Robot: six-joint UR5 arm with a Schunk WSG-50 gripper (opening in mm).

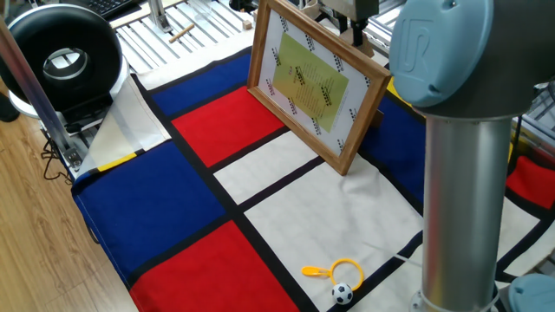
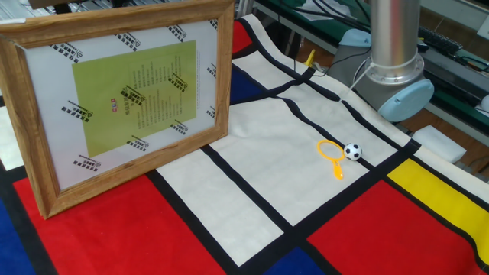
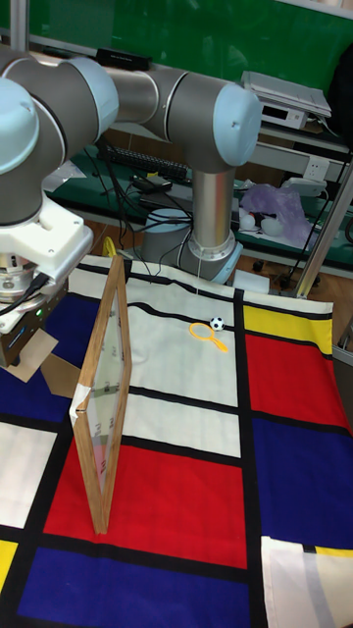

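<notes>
A wooden picture frame (image 1: pixel 343 159) stands upright on the patterned cloth, its white sheet with a green-yellow panel (image 2: pixel 130 95) facing away from the arm's hand. Behind it, at the top of exterior view 1, is my gripper (image 1: pixel 357 36), pointing down; the frame's edge covers part of it, so whether it is open or shut does not show. Exterior view 3 has the hand's dark housing (image 3: pixel 19 337) at the left edge, beside the frame's back, with brown flaps (image 3: pixel 54 364) near it. A yellow ring with a handle (image 2: pixel 339 171) lies on a white patch, close beside a small football (image 2: pixel 353 151).
A black round object (image 1: pixel 87 43) stands beyond the cloth's corner in exterior view 1. The arm's silver column (image 1: pixel 461 208) rises near the ring and ball. Open cloth (image 3: pixel 157 482) stretches in front of the picture frame.
</notes>
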